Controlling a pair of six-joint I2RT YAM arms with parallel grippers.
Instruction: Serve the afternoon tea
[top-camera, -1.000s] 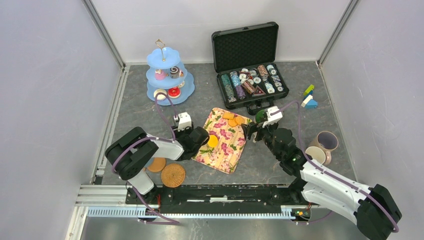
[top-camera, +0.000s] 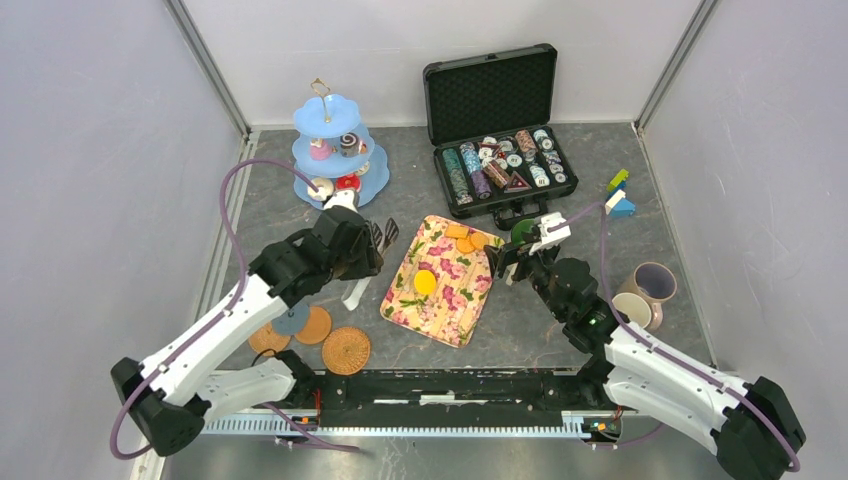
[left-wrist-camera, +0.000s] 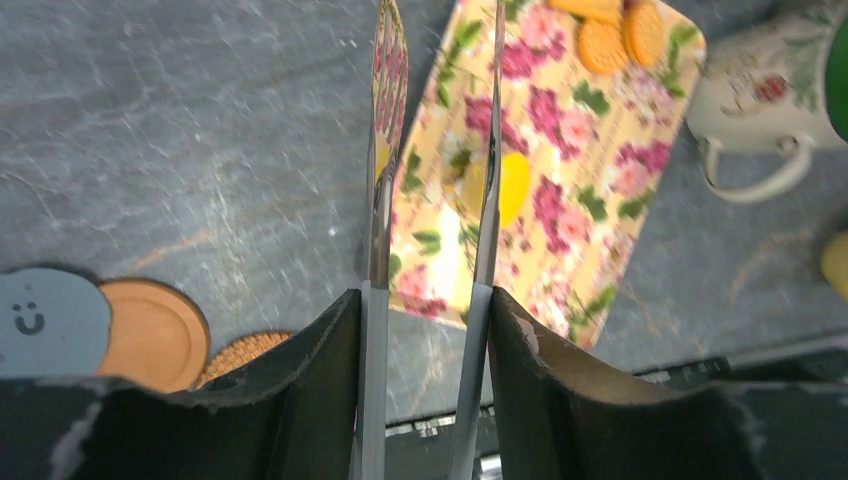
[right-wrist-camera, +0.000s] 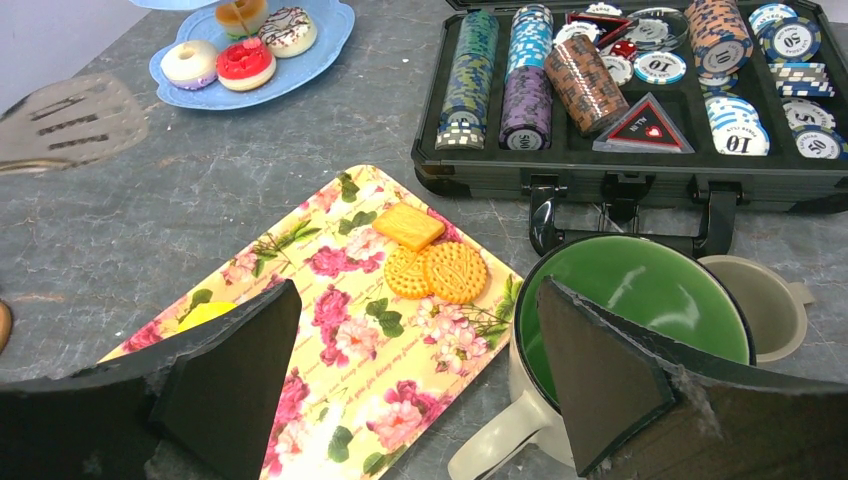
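Note:
My left gripper has its fingers against the outer sides of metal tongs, whose two arms stand apart. In the top view, the slotted heads of the tongs show beside the left arm. The floral tray carries a round yellow piece and, at its far corner, several orange biscuits. My right gripper stands open above the tray's right edge, close to a cream mug with a green inside. A tiered blue stand holds cakes and donuts.
An open case of poker chips lies at the back. Two mugs stand at the right, with toy blocks further back. Round coasters lie at the front left.
The left arm has swung left and away from over the tray, its gripper rising and turning. The tongs' heads and pale handles now show beside it. The right arm is almost still.

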